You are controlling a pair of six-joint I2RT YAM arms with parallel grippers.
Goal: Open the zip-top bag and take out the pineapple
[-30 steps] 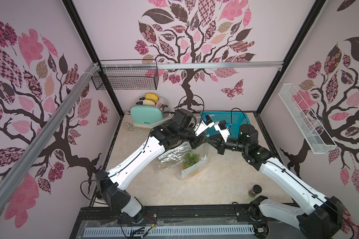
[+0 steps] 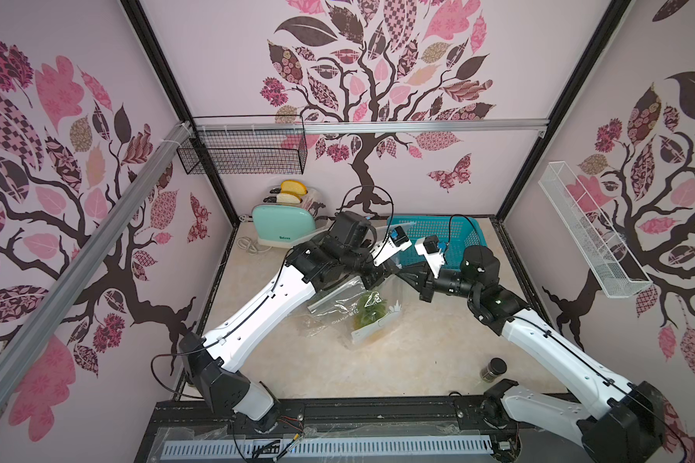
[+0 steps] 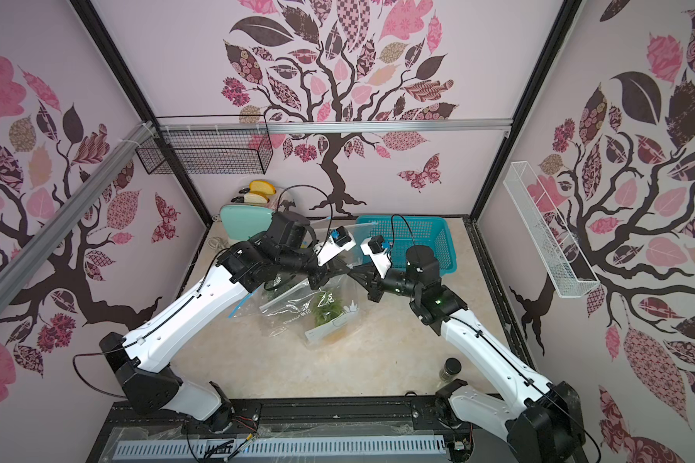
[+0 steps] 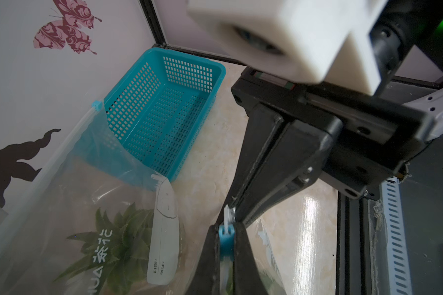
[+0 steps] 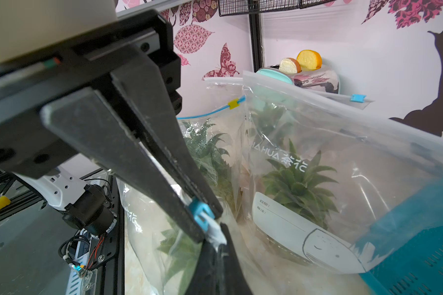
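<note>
A clear zip top bag (image 2: 355, 320) with a white label stands mid-table, leafy pineapple (image 2: 370, 307) inside. Its top edge is gathered where both grippers meet. My left gripper is shut, with the small blue zip slider (image 4: 226, 241) pinched at its tips. Just beyond that slider, a white scrap of the zip strip (image 5: 216, 236) reaches the tips of my right gripper, which is shut on it. The two grippers' tips almost touch. Whether the zip is parted cannot be told, and most of the bag's mouth is hidden by the arms.
More clear bags with green tops show in the right wrist view, one with a yellow slider (image 5: 233, 104), another with a blue slider (image 5: 357, 98). A blue basket (image 2: 471, 239) and a mint toaster (image 2: 283, 225) stand behind. A dark-capped jar (image 2: 494, 369) sits front right.
My left arm has shifted slightly to the left in the last second. The bag's film by the left gripper has moved a little; the right arm stays almost still.
</note>
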